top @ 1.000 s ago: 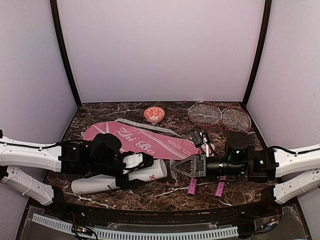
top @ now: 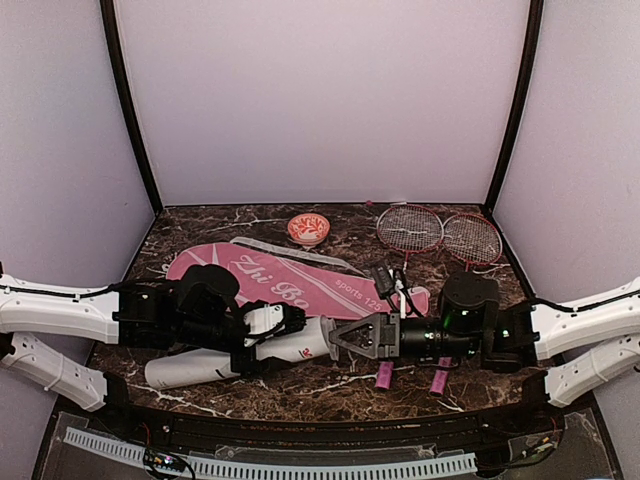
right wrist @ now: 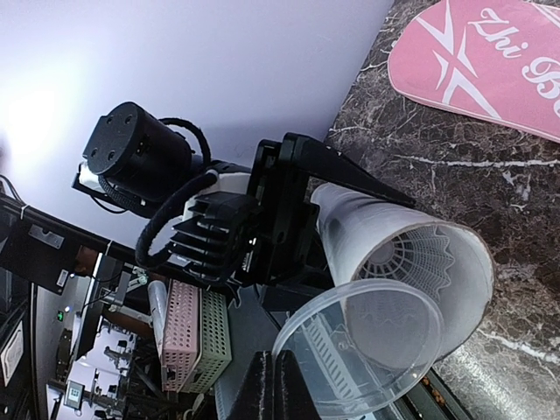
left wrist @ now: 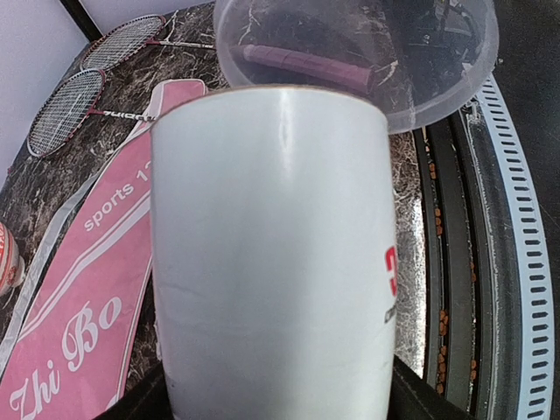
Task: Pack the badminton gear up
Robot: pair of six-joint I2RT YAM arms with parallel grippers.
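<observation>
A white shuttlecock tube [top: 185, 370] lies at the front left, and my left gripper [top: 277, 335] is shut around it near its mouth. In the right wrist view a shuttlecock [right wrist: 429, 260] shows inside the tube's open end. My right gripper is shut on the thin rim of a clear plastic lid [right wrist: 398, 402]. The lid overlaps the lower part of the mouth there. From the left wrist view, the lid [left wrist: 437, 115] sits off to one side of the tube's end, not over it; whether they touch, I cannot tell.
Behind the arms a pink racket bag [top: 220, 262] lies flat. Two rackets [top: 410, 228] rest at the right, their pink handles [top: 440, 378] toward the front. An orange-patterned bowl [top: 308, 229] stands at the back. Dark marble is free at the back left.
My right gripper has moved left with the lid, closing the gap to the tube's mouth. The left arm and the tube have stayed nearly still.
</observation>
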